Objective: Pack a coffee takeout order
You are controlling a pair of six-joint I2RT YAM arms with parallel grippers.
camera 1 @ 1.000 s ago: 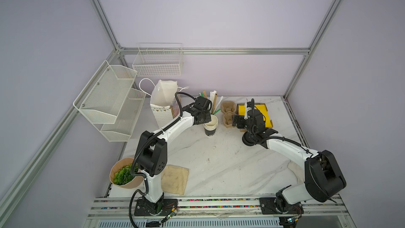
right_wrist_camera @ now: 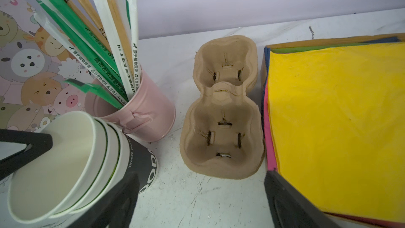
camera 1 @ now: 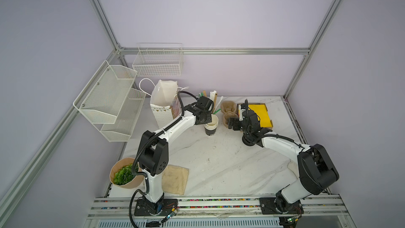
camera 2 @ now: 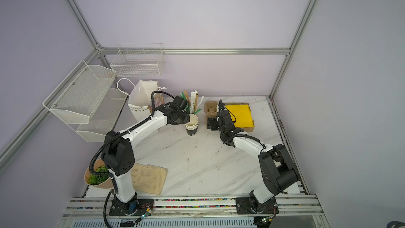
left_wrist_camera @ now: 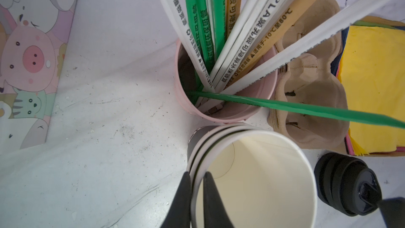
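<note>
Nested paper cups (camera 2: pixel 191 127) stand before the straw holder. In the left wrist view my left gripper is shut at the rim of the top cup (left_wrist_camera: pixel 253 177), its fingertips straddling that thin rim. My right gripper is open above the table, in front of the empty two-cup carrier (right_wrist_camera: pixel 221 130), with nothing between its fingers. A white paper bag (camera 1: pixel 162 99) stands behind my left arm. Black lids (left_wrist_camera: pixel 354 185) lie stacked right of the cups.
A pink holder of straws (right_wrist_camera: pixel 149 105) is behind the cups, yellow napkins (right_wrist_camera: pixel 337 126) in a box to the carrier's right. A cloth (camera 1: pixel 175 179) and bowl of greens (camera 1: pixel 124 173) lie front left. The middle front is clear.
My right gripper has moved slightly left toward the carrier and cups. My left arm has shifted very slightly right at the cups.
</note>
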